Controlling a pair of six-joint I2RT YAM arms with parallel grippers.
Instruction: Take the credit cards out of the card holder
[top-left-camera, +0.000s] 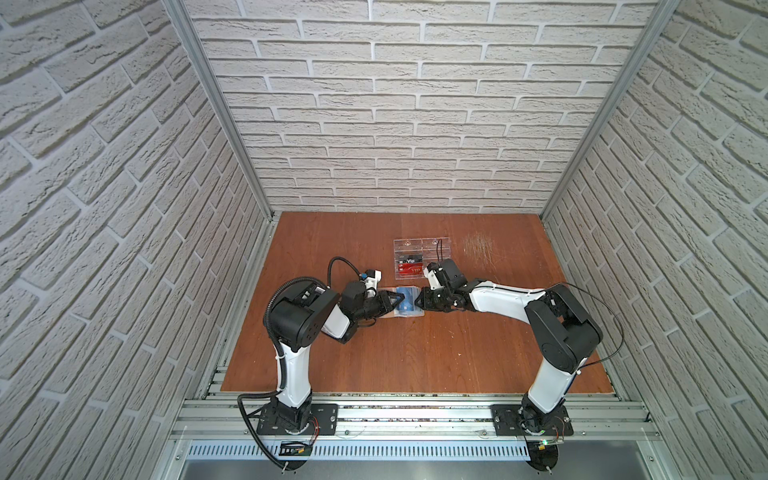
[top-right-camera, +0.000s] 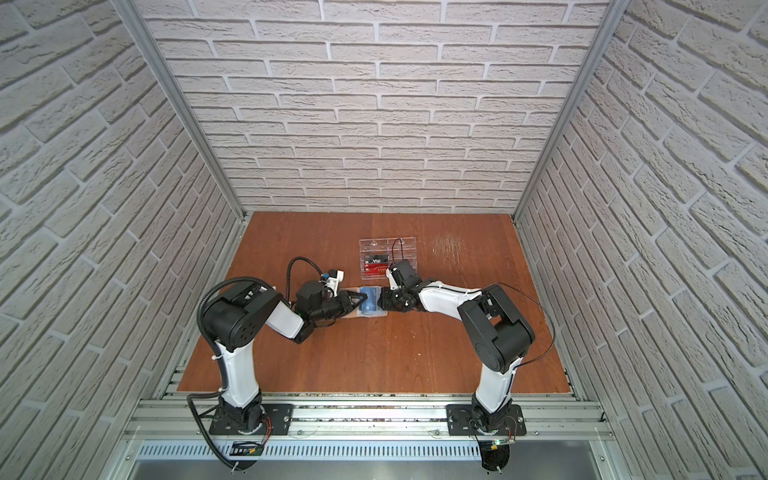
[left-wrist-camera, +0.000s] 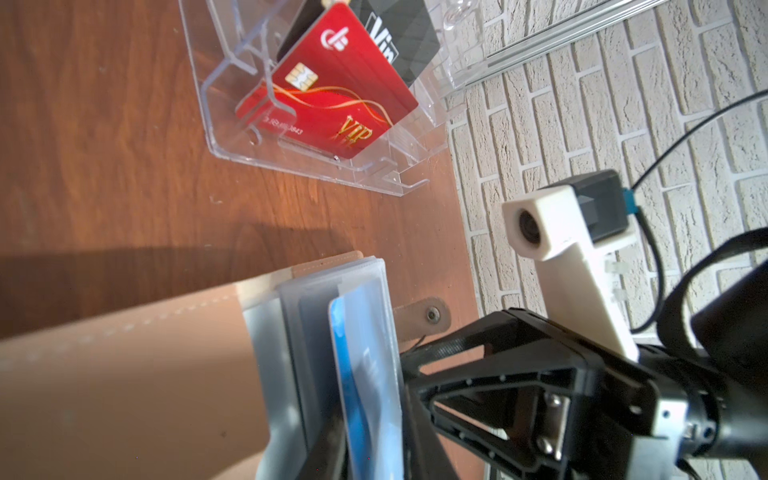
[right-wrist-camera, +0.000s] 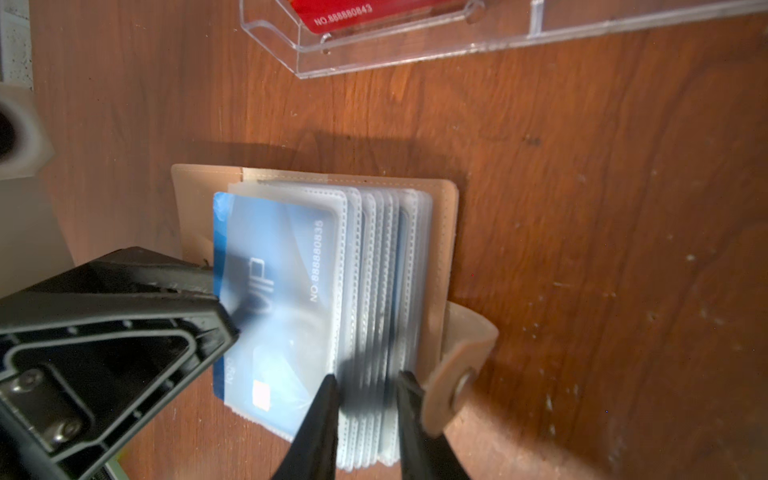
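The card holder (right-wrist-camera: 438, 240), tan with clear plastic sleeves, lies open on the table. A blue card (right-wrist-camera: 272, 304) is in its top sleeve, jutting slightly at the left edge. My left gripper (top-left-camera: 393, 301) is at that left edge, its fingertips at the blue card; in the left wrist view the card stands between its fingers, and whether they grip is unclear. My right gripper is shut on the holder's stack of sleeves at its right side, beside the snap strap (right-wrist-camera: 460, 368).
Behind the holder stands a clear acrylic rack (top-left-camera: 422, 244) holding a red card (left-wrist-camera: 320, 104) and a black card (left-wrist-camera: 416, 40). The wooden table (top-left-camera: 480, 352) is clear at the front and sides.
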